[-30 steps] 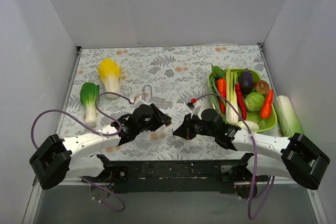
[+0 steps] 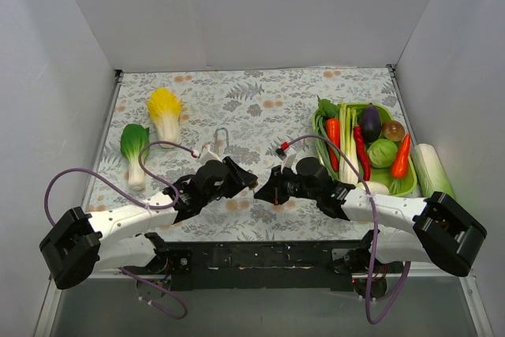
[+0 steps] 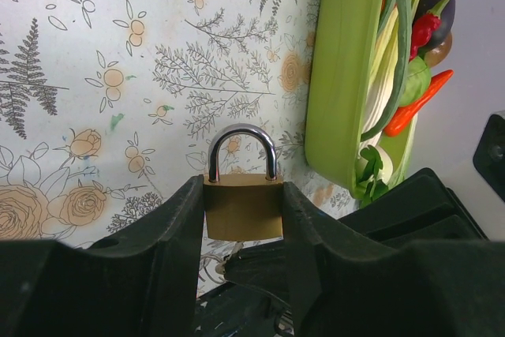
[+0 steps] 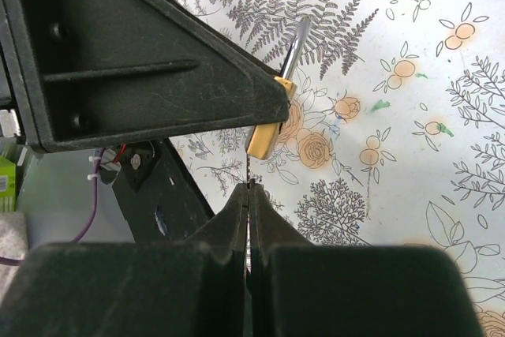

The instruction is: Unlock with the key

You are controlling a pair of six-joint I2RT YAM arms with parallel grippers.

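A brass padlock [image 3: 243, 222] with a steel shackle is held above the table, and my left gripper is shut on it. Both shackle legs run into the body. In the right wrist view the padlock [image 4: 264, 138] shows edge-on past the left finger [image 4: 197, 92]. My right gripper is shut on a key, whose thin notched blade [image 4: 248, 167] sticks out toward the padlock's underside. The blade's tip lies at or very close to that face; I cannot tell whether it is in the keyhole. From above, both grippers meet near the table's front middle.
At the right stands a green basket [image 2: 319, 128] of vegetables, with a pale long vegetable [image 2: 432, 170] beside it. A yellow-leaved cabbage [image 2: 164, 112] and a bok choy [image 2: 135, 151] lie at the left. The back middle of the patterned table [image 2: 268, 92] is mostly clear.
Over the last second my right gripper has moved left and slightly up in the top view, closing the gap to the padlock. My left arm stays nearly still.
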